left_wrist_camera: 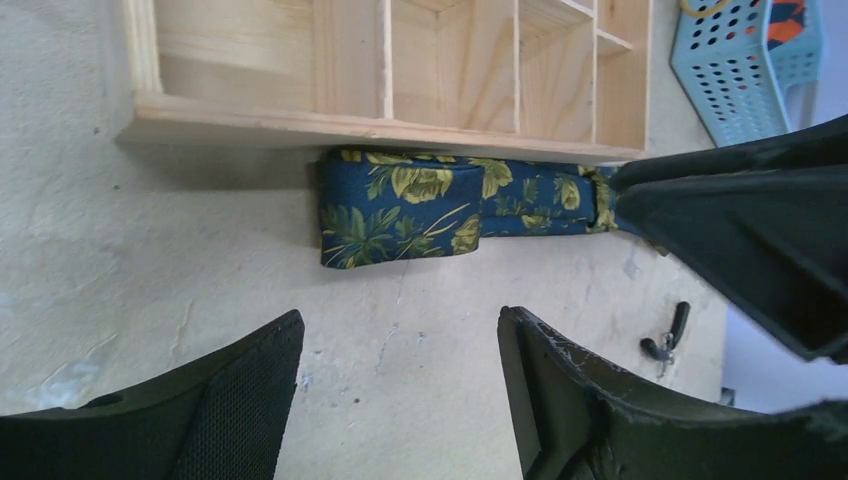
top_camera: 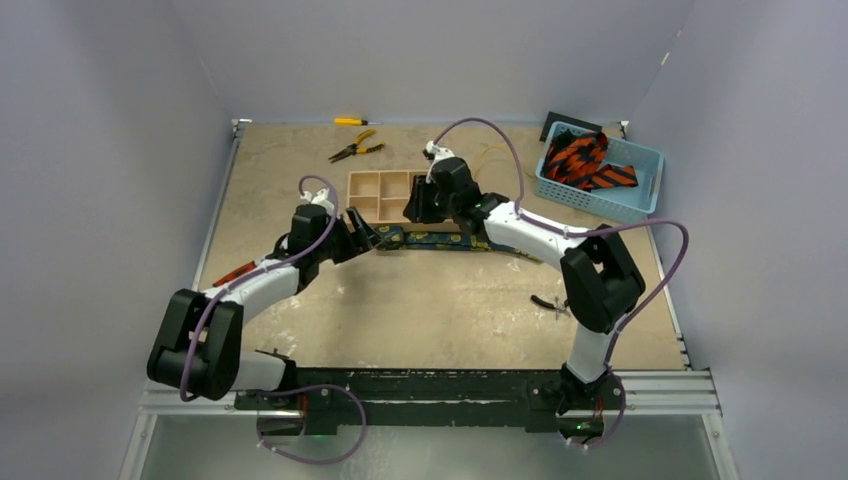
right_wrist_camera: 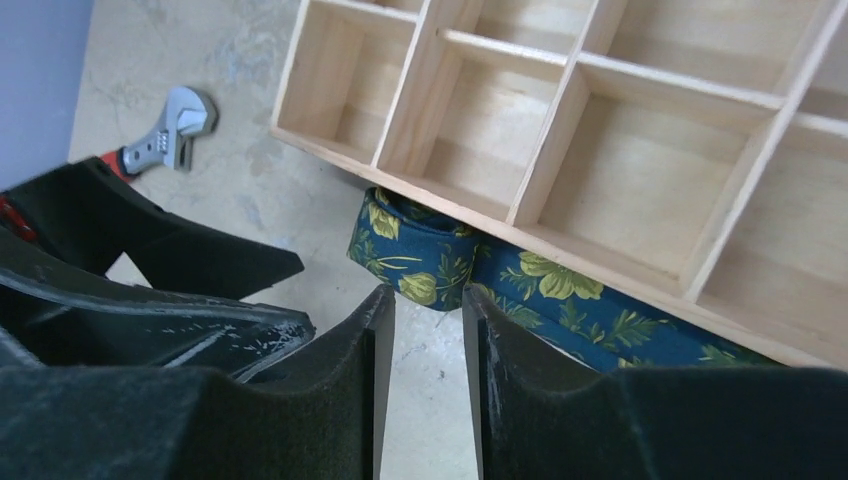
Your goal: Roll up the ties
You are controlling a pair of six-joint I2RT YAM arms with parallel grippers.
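Note:
A navy tie (top_camera: 440, 241) with yellow flowers lies along the front side of the wooden divided box (top_camera: 380, 182). Its left end (left_wrist_camera: 400, 210) forms a folded roll against the box wall, visible in both wrist views. My left gripper (top_camera: 365, 230) stands open just left of that end; in its wrist view nothing is between the fingers. My right gripper is above the box and tie, its fingertips part open near the folded end, with nothing clearly held between them.
A blue basket (top_camera: 630, 205) with orange-patterned cloths stands back right. Pliers (top_camera: 355, 148) and a screwdriver (top_camera: 350, 121) lie at the back. A wrench (top_camera: 235, 272) is at left, small pliers (top_camera: 550, 304) at front right. The front middle is clear.

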